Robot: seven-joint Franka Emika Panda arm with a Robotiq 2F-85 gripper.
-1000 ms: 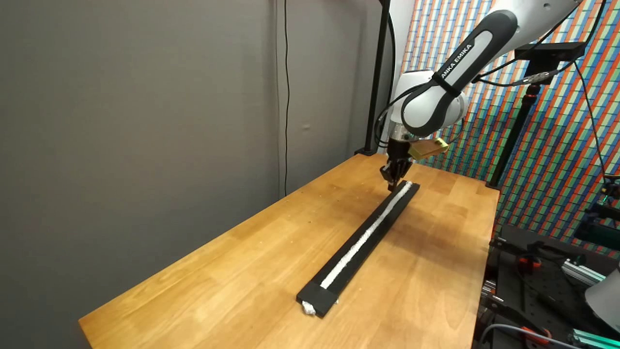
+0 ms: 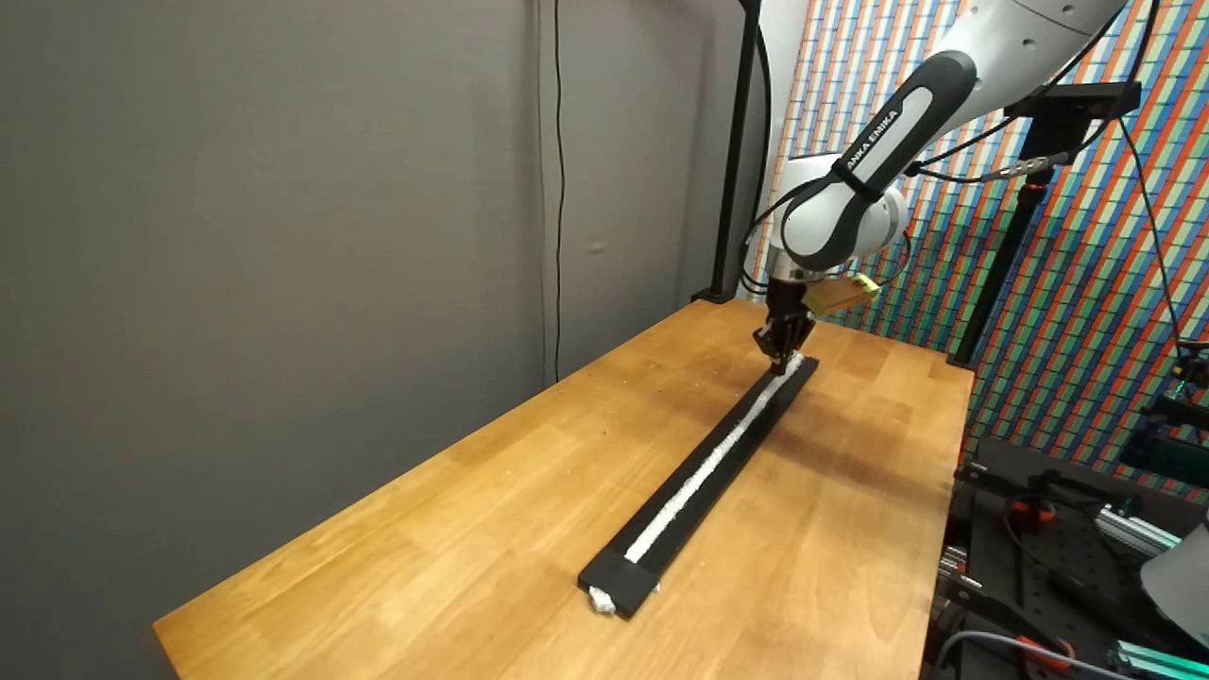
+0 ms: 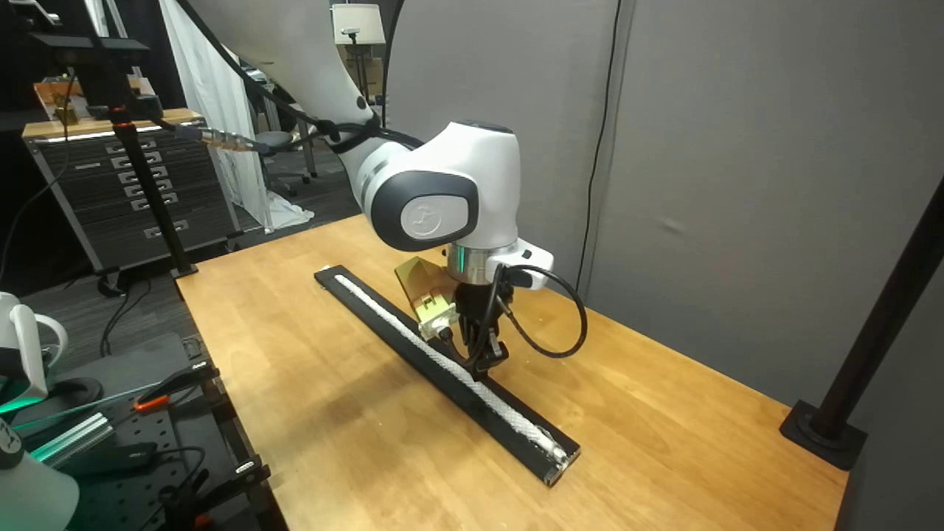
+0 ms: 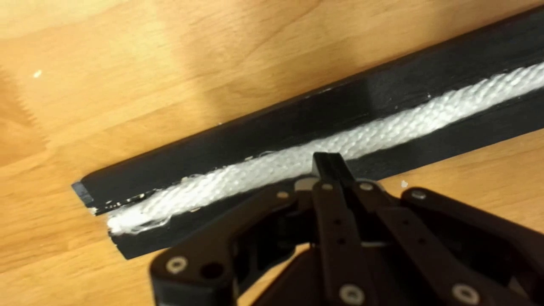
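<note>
A white braided rope (image 2: 708,463) lies along the groove of a long black channel (image 2: 609,557) on the wooden table. In the wrist view the rope (image 4: 408,124) runs diagonally, its frayed end by the channel's left end. My gripper is shut, its fingertips together at the rope's lower edge; whether they touch it I cannot tell. No rope shows between the fingers. From the second exterior view, the gripper (image 3: 479,375) points down over the channel (image 3: 522,450), nearer the frayed end. The fingertips hide a short piece of rope there.
Bare table (image 2: 453,544) surrounds the channel on both sides. A black post (image 3: 836,389) stands at one table corner, with a grey wall behind the table. A yellowish block (image 3: 422,282) is mounted beside the gripper.
My gripper has shifted slightly right in the first exterior view, from the channel's left edge to over the rope. The channel and rope look unmoved.
</note>
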